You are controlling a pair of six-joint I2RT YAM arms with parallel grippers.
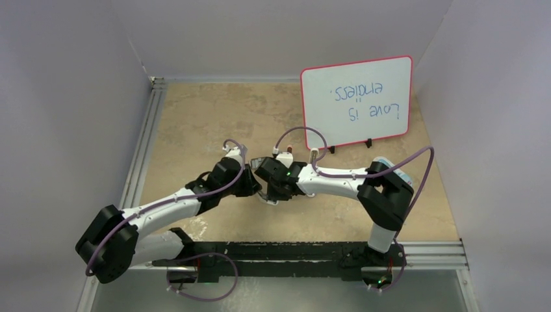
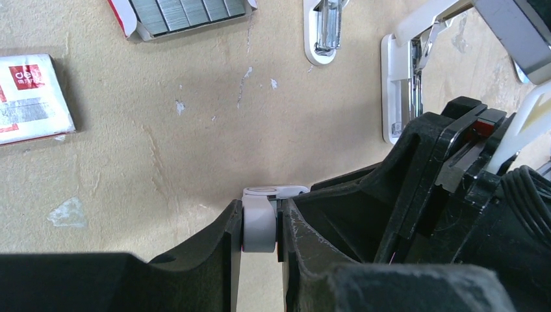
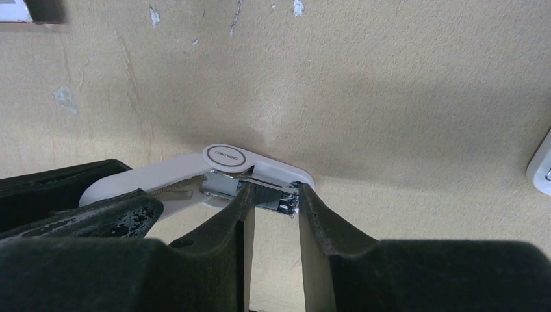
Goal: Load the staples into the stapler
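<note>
A white stapler (image 3: 224,156) with its top raised lies low on the table. My left gripper is shut on its white end; the left fingers (image 3: 123,218) show from the side in the right wrist view. My right gripper stands partly open over the stapler's other end, a fingertip on either side of the dark, shiny magazine tip. Whether its fingers touch the magazine, or a staple strip lies inside, I cannot tell. An open box holds rows of grey staples (image 2: 188,13).
A closed white-and-red box (image 2: 29,97) lies at left. Two other white staplers (image 2: 314,29) (image 2: 390,84) stand on the far side. A whiteboard (image 1: 357,97) is at the back right. The table's left half is mostly clear.
</note>
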